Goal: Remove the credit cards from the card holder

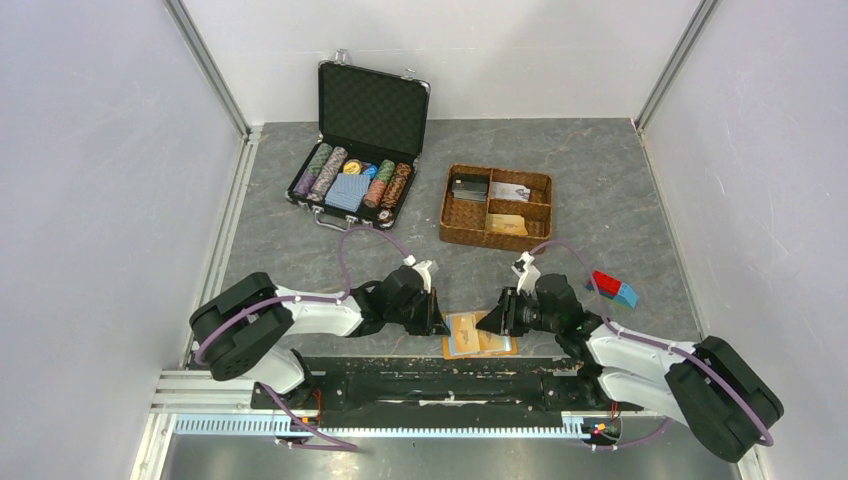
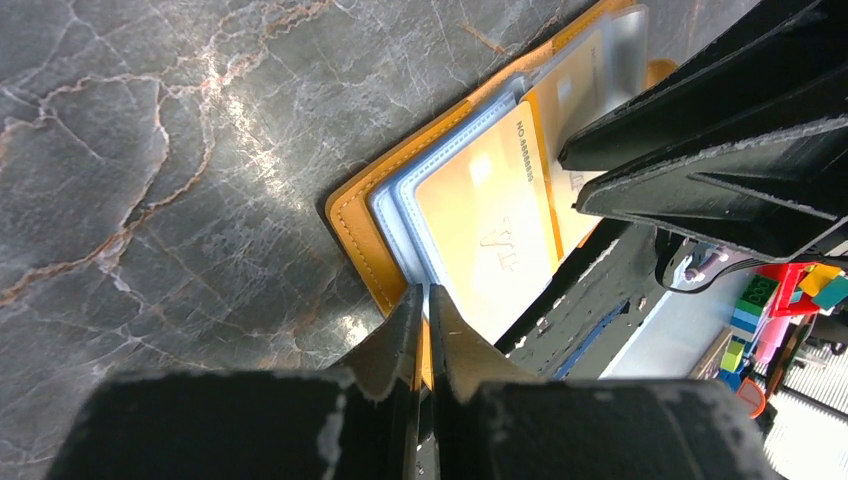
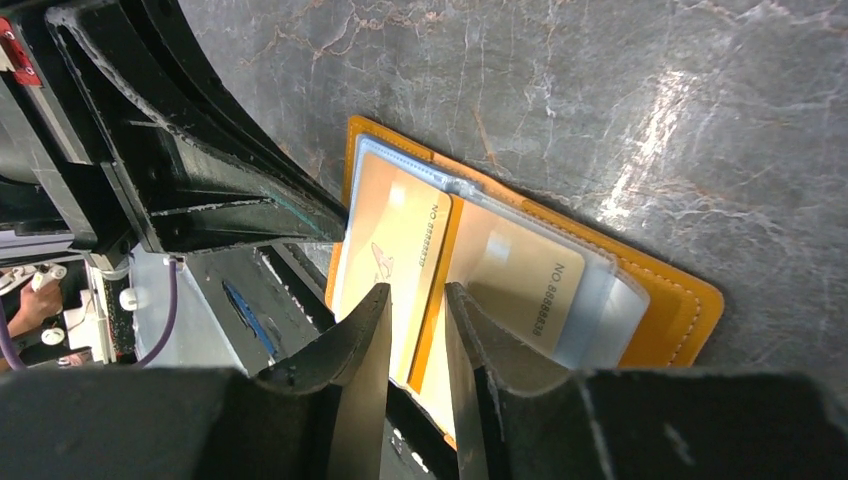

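Observation:
The open tan card holder (image 1: 448, 349) lies flat near the table's front edge, between both grippers. Its clear, blue-edged sleeves hold a gold card (image 2: 490, 225) on one side and another gold card (image 3: 525, 290) on the other. At the left end, my left gripper is shut on the holder's blue sleeve edge. Over the right-hand card, my right gripper stands part open, its fingertips a small gap apart with no card clearly between them.
A woven basket (image 1: 465, 237) with cards in its compartments stands behind the holder. An open chip case (image 1: 372, 110) is at the back left, and red and blue blocks (image 1: 612, 288) sit to the right. Bare table lies between.

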